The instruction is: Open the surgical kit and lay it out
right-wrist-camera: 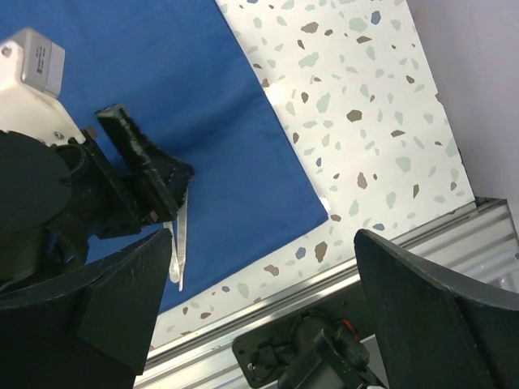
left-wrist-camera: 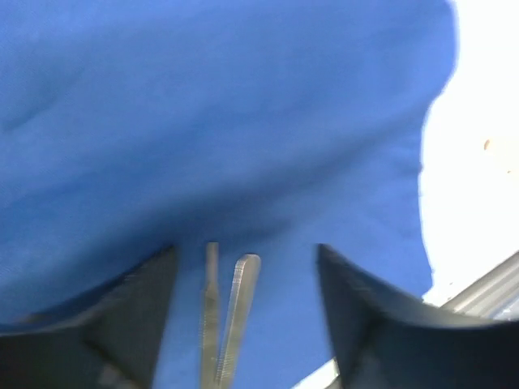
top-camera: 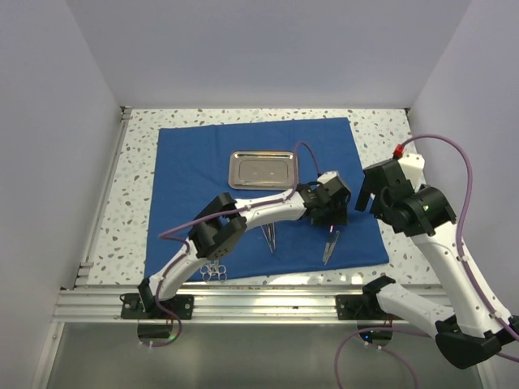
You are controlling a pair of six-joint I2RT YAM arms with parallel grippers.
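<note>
My left gripper (top-camera: pixel 331 212) hovers low over the right of the blue cloth (top-camera: pixel 195 170), fingers parted, just above two slim scalpel-like instruments (left-wrist-camera: pixel 239 308) lying side by side; in the left wrist view they sit between its blurred fingertips. My right gripper (top-camera: pixel 373 194) is open above the cloth's right edge, nothing between its fingers. The metal tray (top-camera: pixel 261 155) lies at the upper middle. Thin instruments (top-camera: pixel 269 237) lie below it, partly hidden by the left arm, and scissor-like instruments (top-camera: pixel 212 271) lie at the front left.
The speckled table (right-wrist-camera: pixel 365 121) shows round the cloth. A metal rail (top-camera: pixel 243 296) runs along the front, grey walls stand at back and sides. The cloth's upper left is clear.
</note>
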